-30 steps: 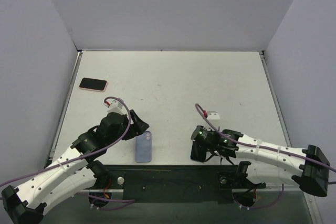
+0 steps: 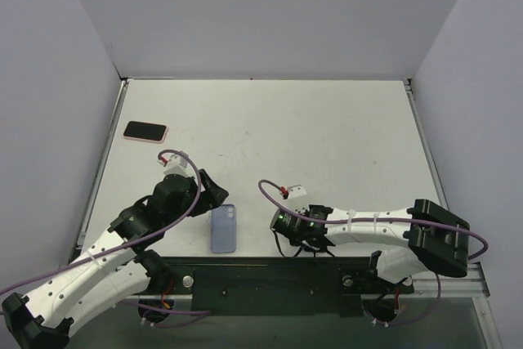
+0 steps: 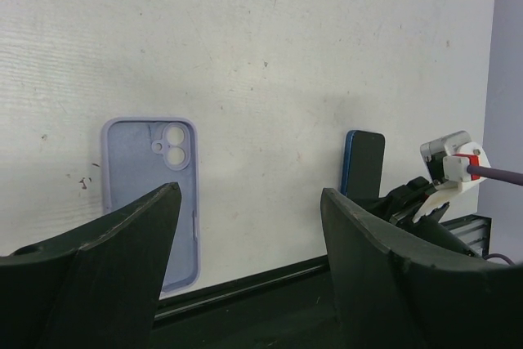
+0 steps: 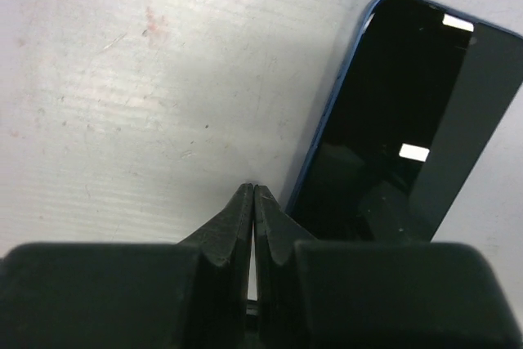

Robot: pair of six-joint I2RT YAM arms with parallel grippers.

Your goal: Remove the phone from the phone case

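Observation:
Face up on the white table lies the black phone with a blue edge, outside the case; the left wrist view also shows the phone [image 3: 365,157]. From above, the right arm mostly covers it. My right gripper is shut, its fingertips together beside the phone's left long edge, with nothing between them. Whether they touch that edge, I cannot tell. The empty pale-blue phone case [image 3: 151,173] rests near the table's front edge, its inside facing up. Above and to its left, my left gripper stands open and empty.
Another phone with a red edge [image 2: 145,131] lies at the far left of the table. The dark front rail [image 2: 270,271] runs close to the case and the phone. The table's middle and back are bare.
My right gripper has gone from open above the phone to shut at its left side, moving left and lower. The left arm has shifted very slightly; the case stays put.

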